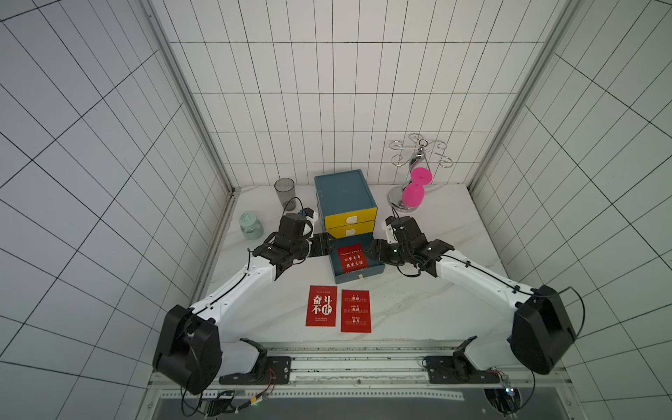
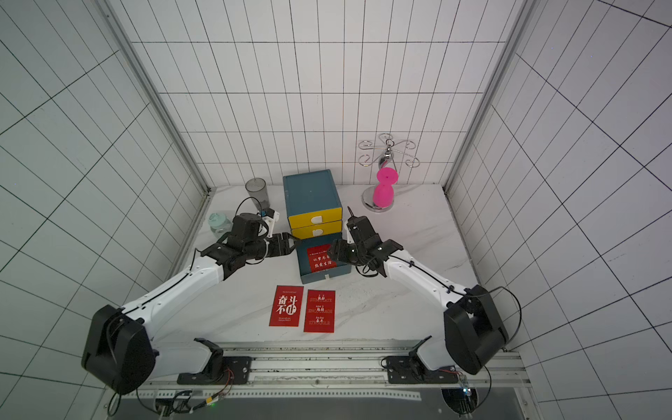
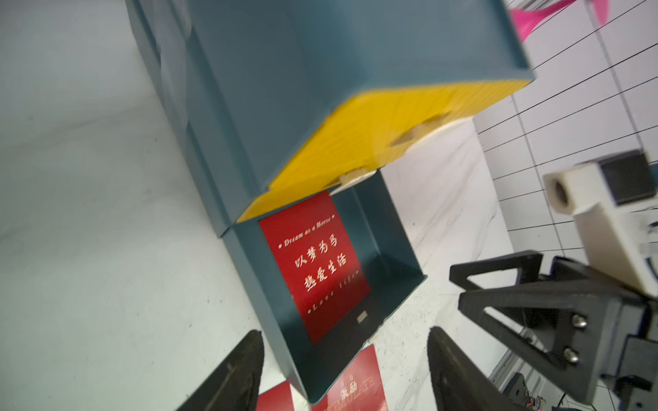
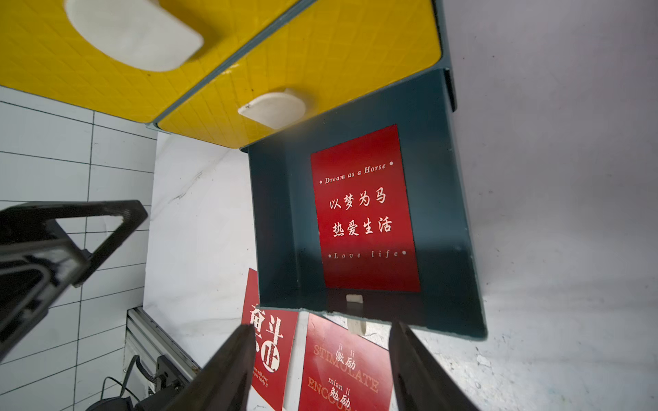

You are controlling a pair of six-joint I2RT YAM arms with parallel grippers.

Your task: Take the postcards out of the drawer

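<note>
The lowest drawer of the cabinet is pulled out, with a red postcard lying flat inside. White writing shows on its face. Two more red postcards lie on the table in front, one with big characters and one with several lines of text. At the drawer's left side, above it, my left gripper is open and empty. Across from it, over the drawer's right side, my right gripper has its fingers apart, nothing between them. Neither touches the postcard in the drawer.
The cabinet, with two yellow drawer fronts shut, stands behind the open drawer. A dark mesh cup and a pale green jar are at the left. A metal stand with a pink goblet hanging from it is back right. Table front right is clear.
</note>
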